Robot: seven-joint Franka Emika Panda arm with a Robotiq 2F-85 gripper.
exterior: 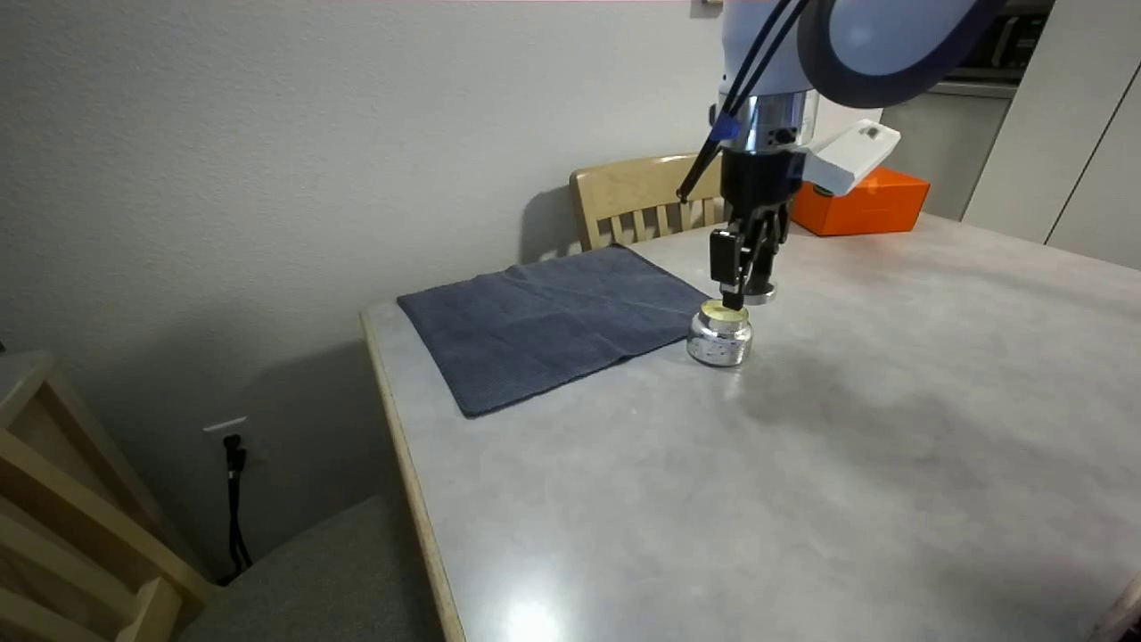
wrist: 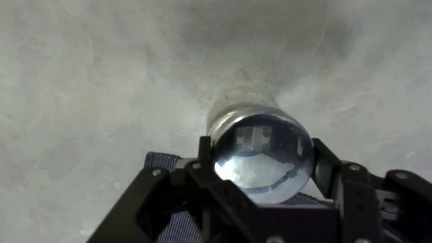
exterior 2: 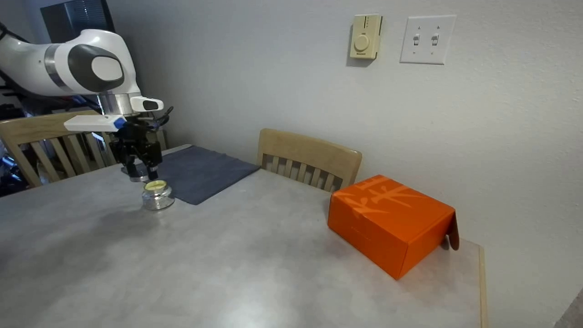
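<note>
A shiny silver lid [wrist: 263, 166] fills the gap between the two black fingers of my gripper, which is shut on its sides. Exterior view 2 has the lid [exterior 2: 139, 178] hanging beneath my gripper [exterior 2: 141, 169], a little above the table and apart from the jar. A small silvery jar [exterior: 719, 342] stands upright on the table, its pale yellow top [exterior 2: 155, 185] uncovered. In exterior view 1 one finger overlaps the jar's top edge; whether they touch, I cannot tell. The jar is not clearly visible in the wrist view.
A dark blue cloth [exterior: 556, 321] lies flat beside the jar. An orange box [exterior 2: 391, 218] sits at the table's other end. Wooden chairs [exterior 2: 309, 156] stand along the table's edge. Much of the grey tabletop [exterior: 856, 460] is bare.
</note>
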